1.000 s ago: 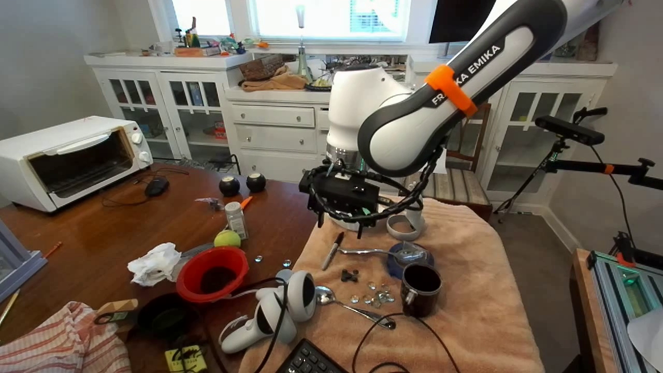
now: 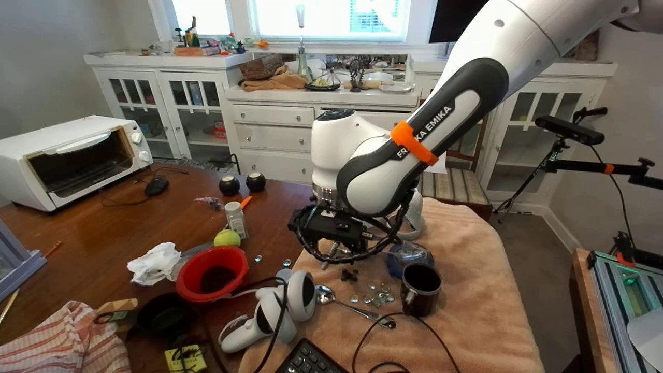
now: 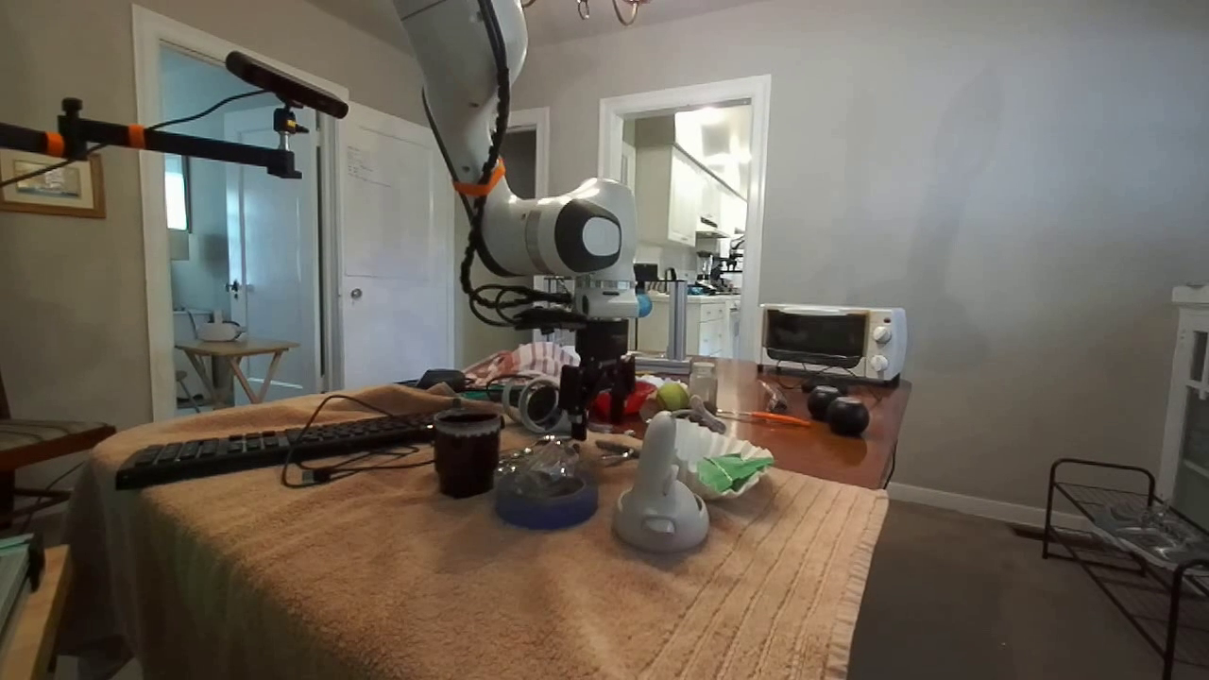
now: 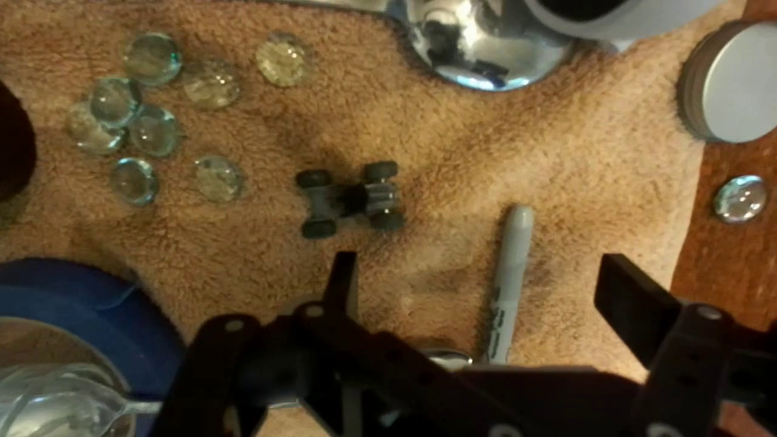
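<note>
My gripper stands open above the tan towel, its two dark fingers wide apart. Between them in the wrist view lies a grey marker (image 4: 510, 280), its lower end hidden behind the gripper body. Left of the marker sits a small dark toy car (image 4: 349, 199) with four wheels, ahead of the left finger (image 4: 342, 284). Part of a metal utensil (image 4: 448, 358) shows near the marker's lower end. In exterior view 2 the gripper (image 3: 597, 417) hangs low, behind the blue bowl (image 3: 546, 499); whether it touches anything there I cannot tell.
Several glass gems (image 4: 153, 130) lie left of the car. A spoon (image 4: 481, 44) rests at the top of the wrist view. A dark mug (image 2: 421, 289), a white controller (image 2: 283, 307) and a red bowl (image 2: 212, 273) stand around. The towel's right side (image 2: 472, 298) is clear.
My arm has come down and slightly to the left in exterior view 1. The gripper now covers much of the marker and utensil that showed before. The objects appear unmoved.
</note>
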